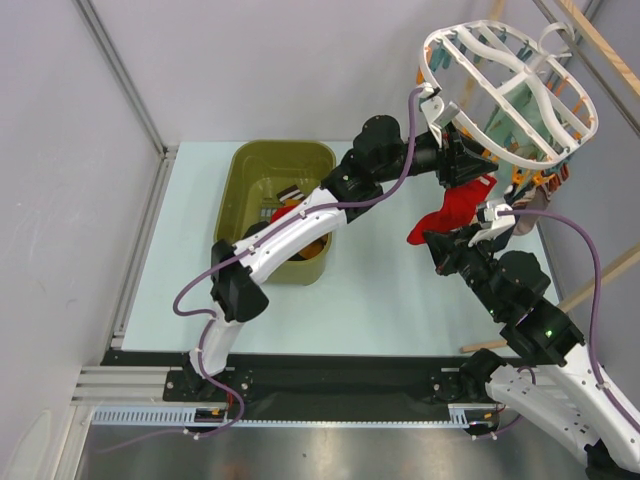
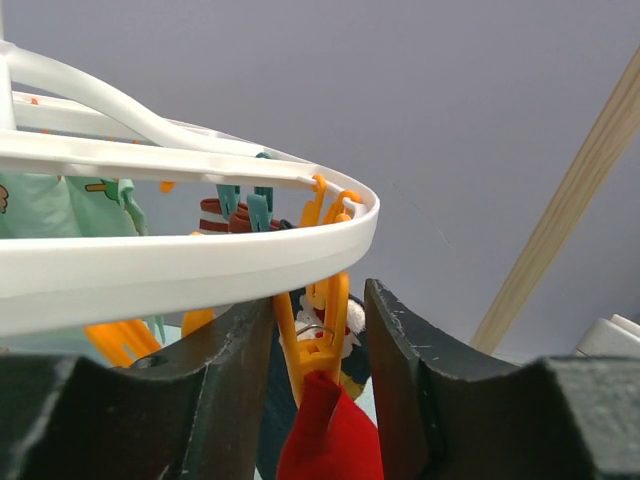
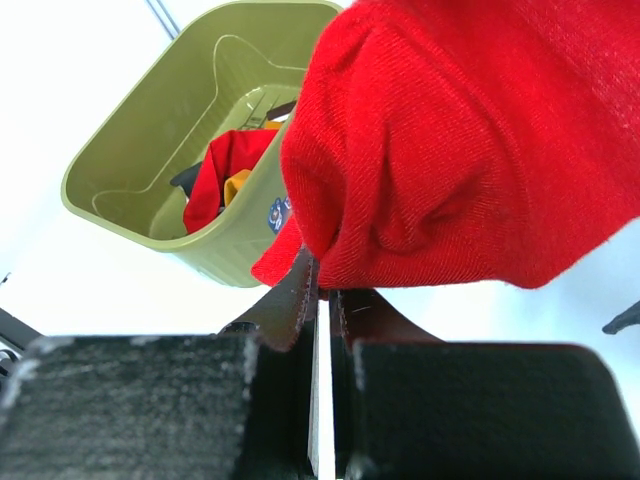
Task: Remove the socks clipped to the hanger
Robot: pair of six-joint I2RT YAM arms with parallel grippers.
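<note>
A red sock hangs from the white hanger at the upper right. In the left wrist view its top end is pinched in an orange clip below the hanger's rim. My left gripper is open, with one finger on each side of that clip. Lower down, my right gripper is shut at the sock's lower edge, and red cloth shows at its fingertips on both sides.
Other clips and socks hang round the hanger, among them a green cloth and a dark patterned sock. An olive bin holding several socks stands on the table, whose front middle is clear. Wooden poles stand at the right.
</note>
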